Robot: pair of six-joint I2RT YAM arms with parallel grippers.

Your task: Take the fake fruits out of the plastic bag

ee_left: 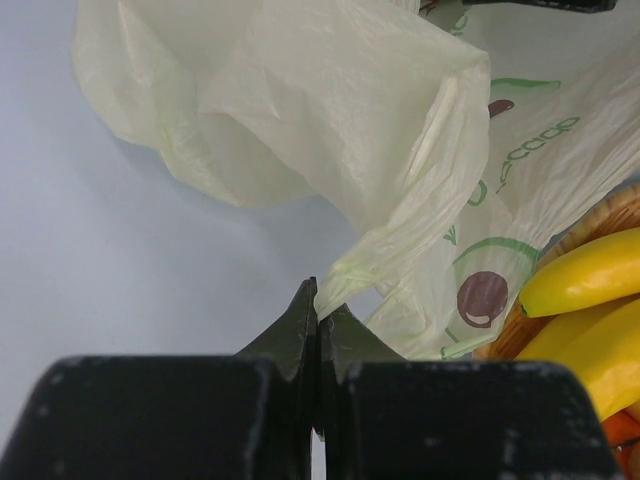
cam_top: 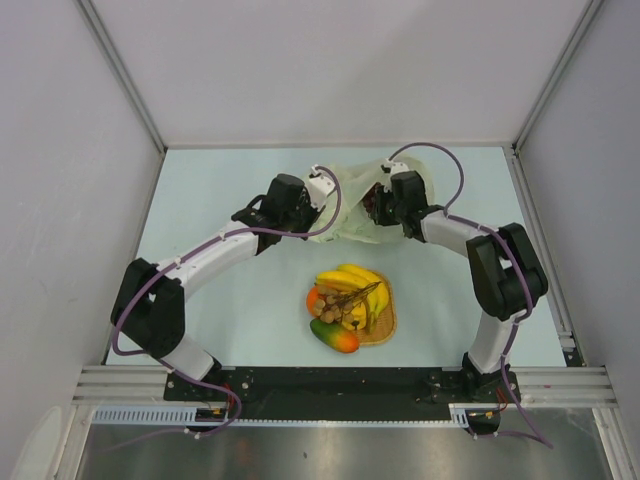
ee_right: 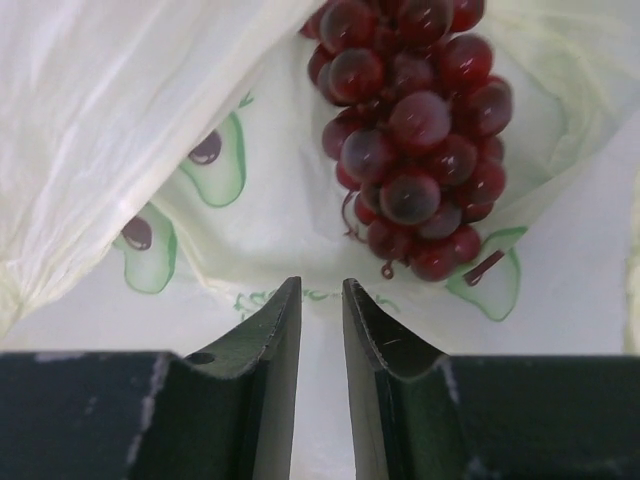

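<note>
A translucent plastic bag [cam_top: 350,225] with green avocado print lies at the back centre of the table. My left gripper is shut on a thin twisted fold of it, the bag [ee_left: 280,110] spreading beyond the fingertips. Inside the bag lies a bunch of dark red grapes [ee_right: 415,150], partly hidden from above by my right gripper [cam_top: 384,212]. In the right wrist view my right gripper is over the bag's interior, just short of the grapes, slightly open with nothing between its fingers.
A wicker basket [cam_top: 388,325] in the front centre holds bananas [cam_top: 340,280], an orange fruit [cam_top: 313,300], a mango [cam_top: 335,338] and brown round items under a twig. The table is clear at left and front right.
</note>
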